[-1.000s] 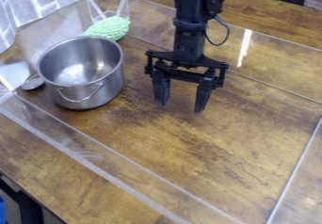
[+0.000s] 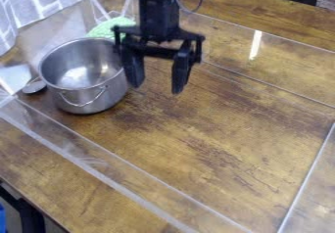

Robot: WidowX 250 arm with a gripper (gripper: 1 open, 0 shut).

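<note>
My black gripper [image 2: 155, 66] hangs over the wooden board at the upper middle, blurred, just right of a steel pot [image 2: 81, 78]. Its fingers point down; they are open. A green textured object [image 2: 108, 27] lies behind the pot, partly hidden by the arm.
A metal utensil [image 2: 19, 80] lies left of the pot. Clear strips or panels edge the wooden surface [image 2: 210, 159], whose middle and right are empty. A white cloth or curtain is at the top left.
The arm has moved left and toward the pot and green object, and now looks blurred. The pot has stayed in place.
</note>
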